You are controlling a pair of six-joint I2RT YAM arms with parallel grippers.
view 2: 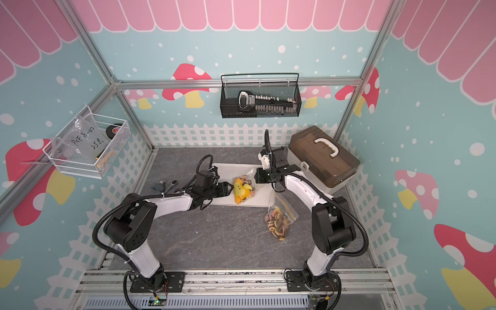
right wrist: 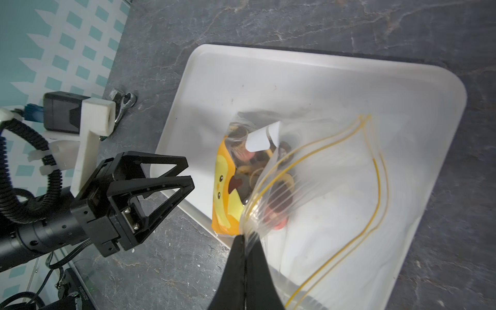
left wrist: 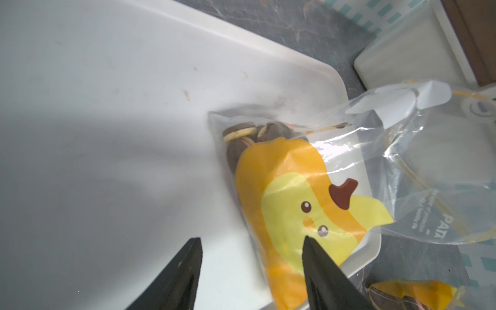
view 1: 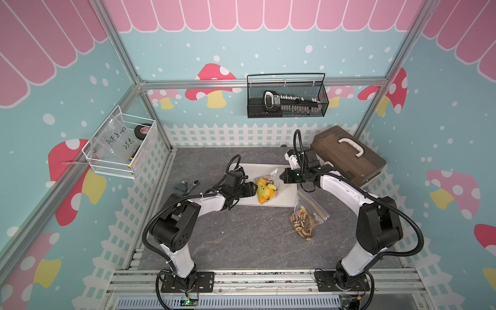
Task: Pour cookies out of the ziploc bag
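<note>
On the white tray [right wrist: 330, 67] lies a clear ziploc bag [left wrist: 289, 201] with a yellow-orange duck print and brown cookies [right wrist: 241, 150] showing inside. Its yellow-lined mouth end rises off the tray and gapes in the right wrist view. My right gripper is shut with wrinkled clear film of the bag gathered at its fingertips. Left of the bag, my left gripper [view 1: 254, 189] points at its printed end. Its fingers [left wrist: 181, 273] stand apart with nothing gripped between them. Loose cookies do not show on the tray; a few small crumbs do.
A second bag of cookies [view 1: 302, 223] lies on the table just in front of the tray's right end. The brown-lidded box [view 1: 348, 155] stands behind my right arm. Small metal tools [view 1: 181, 186] lie at the left. The front table area is mostly clear.
</note>
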